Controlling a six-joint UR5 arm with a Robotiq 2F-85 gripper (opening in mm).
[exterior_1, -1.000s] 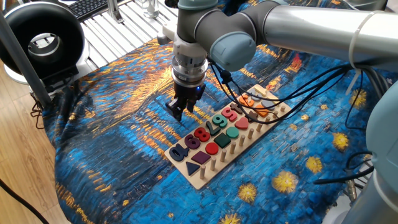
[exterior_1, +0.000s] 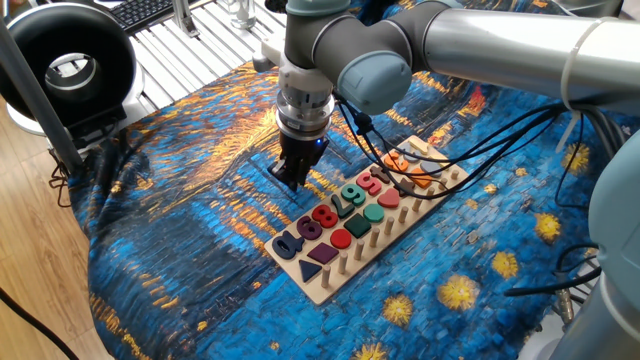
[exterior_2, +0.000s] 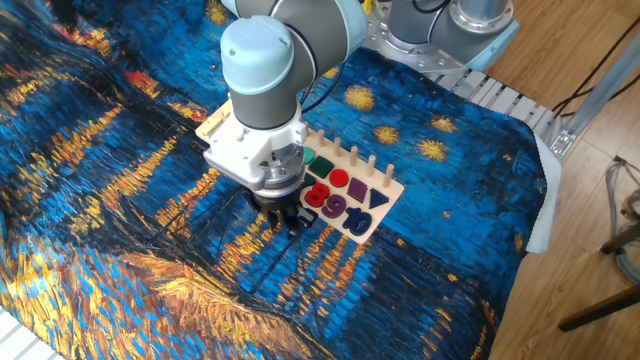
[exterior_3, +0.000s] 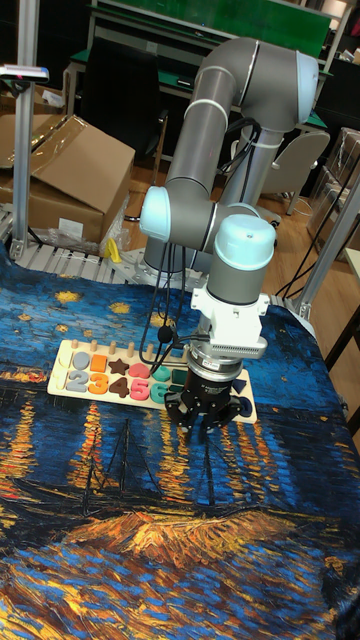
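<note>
A wooden puzzle board (exterior_1: 318, 289) lies on the patterned cloth, with coloured number pieces and shape pieces in rows and a line of upright pegs. At one end sit a dark blue number piece (exterior_1: 288, 245), a purple nine (exterior_2: 335, 206) and a red eight (exterior_1: 324, 216). My black gripper (exterior_1: 288, 182) points down beside the number row, above the cloth. In exterior view 3 the gripper (exterior_3: 195, 427) hides part of the board's right half. Its dark fingers blend together, so their spacing is unclear. No piece shows in its grasp.
The blue and orange cloth (exterior_1: 190, 270) is clear around the board and has some folds. Black cables (exterior_1: 480, 150) hang from the arm across the board's far end in exterior view 1. A cardboard box (exterior_3: 80, 176) stands beyond the table.
The gripper's dark fingers have shifted slightly in exterior view 1, their tips now looking a little higher and closer to the board. The arm and board look unmoved.
</note>
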